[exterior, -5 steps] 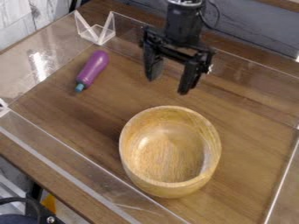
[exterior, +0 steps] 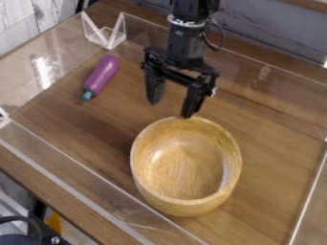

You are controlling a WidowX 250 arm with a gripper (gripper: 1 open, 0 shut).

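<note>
My gripper (exterior: 174,97) hangs open above the wooden table, its two dark fingers spread apart, just behind the rim of a wide wooden bowl (exterior: 185,199). The bowl is empty. A purple cylindrical object (exterior: 102,75) with a teal tip lies to the gripper's left. Nothing shows between the fingers.
A clear plastic V-shaped holder (exterior: 105,31) stands at the back left. Clear plastic edges run along the table's left and right sides. The table (exterior: 266,115) is bare to the right of the gripper and bowl.
My gripper has moved toward the front and a little left, closer to the bowl's back rim. The bowl and purple object have not moved.
</note>
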